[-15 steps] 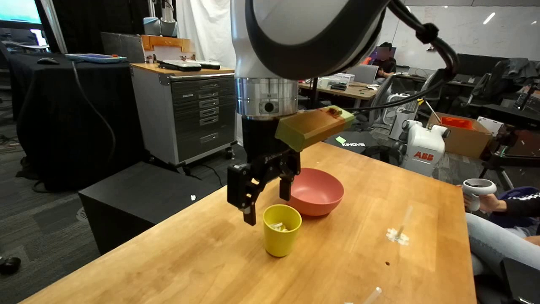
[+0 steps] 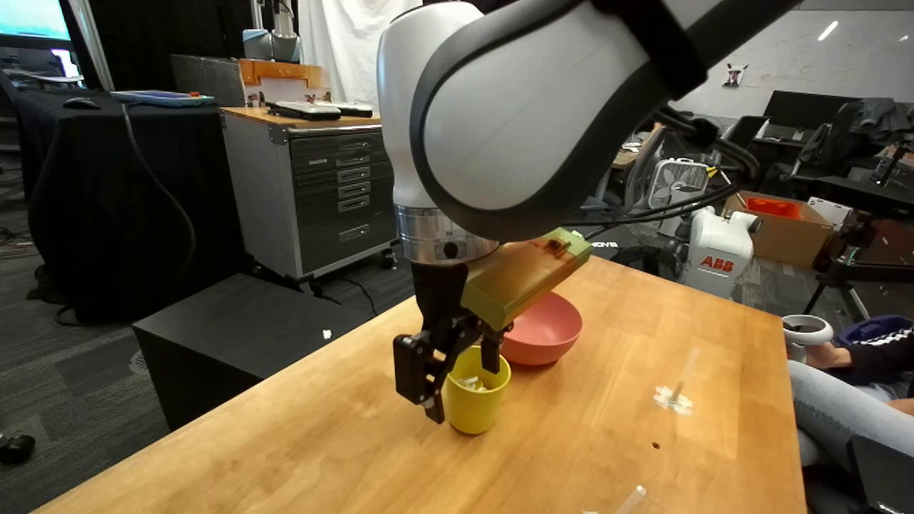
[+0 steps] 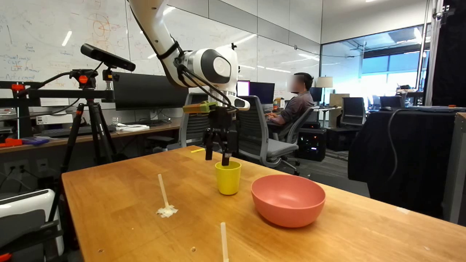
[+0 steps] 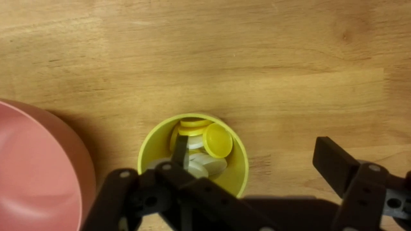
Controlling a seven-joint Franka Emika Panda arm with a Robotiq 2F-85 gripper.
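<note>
A yellow cup [image 2: 473, 415] stands upright on the wooden table. In the wrist view, several yellow discs [image 4: 217, 141] and white discs [image 4: 208, 163] lie inside the cup [image 4: 241, 169]. My gripper is open and straddles part of the cup's rim: one finger [image 4: 179, 150] is over the cup's mouth, the other is outside over bare table. Nothing is held between them. Exterior view 1 also has the gripper [image 2: 463, 392] low at the cup. Whether a finger touches the cup, I cannot tell.
A pink bowl [image 3: 288, 203] sits close beside the cup, with a narrow gap between. Thin upright sticks [image 3: 162, 190] stand on the table [image 3: 118, 187]. Bare wood lies on the cup's side away from the bowl.
My gripper has come down toward the cup, and one finger is now at its mouth. Cup and bowl have stayed in place.
</note>
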